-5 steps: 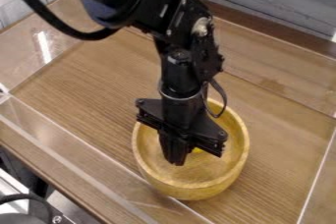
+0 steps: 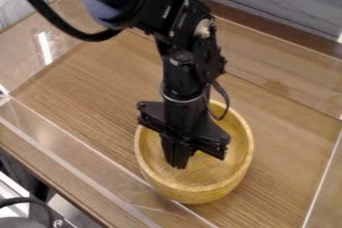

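Note:
A round yellow bowl [image 2: 201, 182] rests on the wooden surface at the centre front. My black gripper [image 2: 178, 154] reaches down into it, its fingertips low inside the bowl near the left half. The gripper looks shut, and I see nothing clearly held between its fingers; the body of the gripper hides part of the bowl's interior.
The wooden surface [image 2: 94, 82] is clear behind and right of the bowl. A clear edge strip runs along the front left, with dark cables beyond it at bottom left. A pale panelled wall [image 2: 267, 7] stands at the back.
My gripper has shifted very slightly inside the bowl. A small bright yellow patch seen beside the fingers a second ago is now hidden. The bowl stays in place.

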